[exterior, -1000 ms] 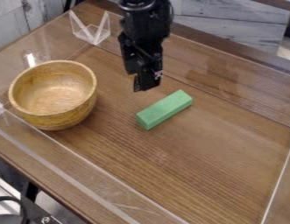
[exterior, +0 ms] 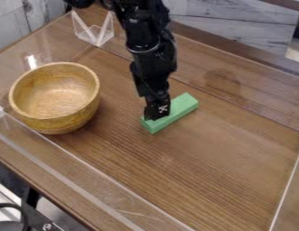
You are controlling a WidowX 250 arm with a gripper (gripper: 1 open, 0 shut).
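A black robot arm reaches down from the top centre to my open gripper (exterior: 156, 106), whose fingertips are low over the left end of a green block (exterior: 176, 112) on the wooden table (exterior: 176, 171). Whether the fingers touch the block is hard to tell. A yellow bowl (exterior: 52, 95) stands to the left of the gripper.
A clear plastic object (exterior: 94, 27) stands at the back left. A small clear item lies near the bowl's back rim. A white panel runs along the back right. The right and front of the table are clear.
My gripper has come down and forward from above and behind the green block to its left end. The bowl and block look unmoved.
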